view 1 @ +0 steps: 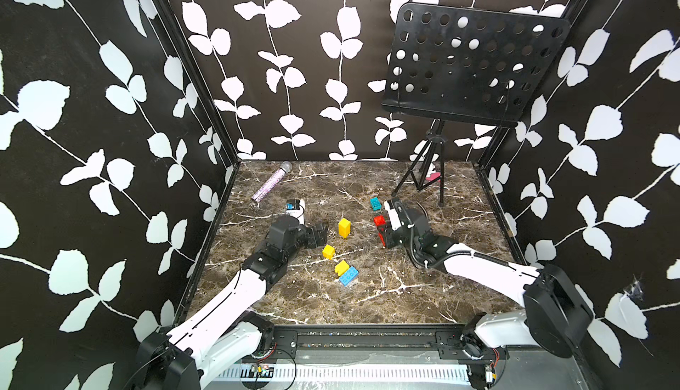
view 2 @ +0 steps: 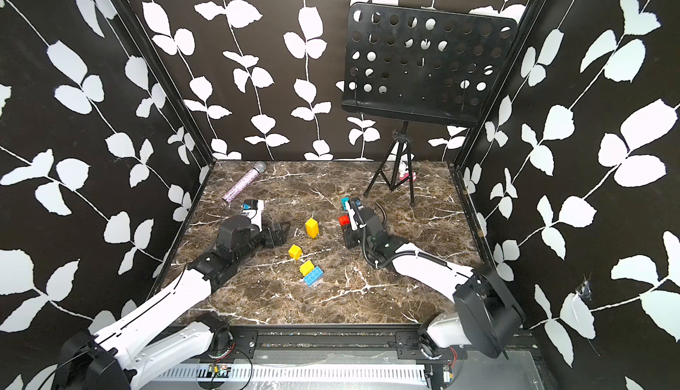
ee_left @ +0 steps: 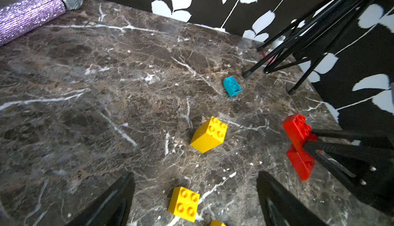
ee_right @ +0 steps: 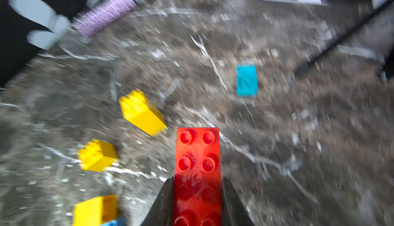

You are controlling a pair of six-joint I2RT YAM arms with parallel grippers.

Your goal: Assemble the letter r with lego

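My right gripper is shut on a red lego piece, which appears as a stack of red bricks (ee_left: 296, 129) in the left wrist view. My left gripper stands open, empty, over the left middle of the table. Between the grippers are a tall yellow brick (ee_left: 205, 139) and a smaller yellow brick (ee_left: 182, 201). Nearer the front lie another yellow brick (view 1: 342, 266) and a light blue brick (view 1: 348, 276). A teal brick (ee_left: 232, 86) rests farther back.
A glittery microphone (view 1: 269, 184) lies at the back left. A black music stand (view 1: 474, 64) stands on a tripod at the back right. The rear middle of the marble table (view 1: 318, 184) is clear.
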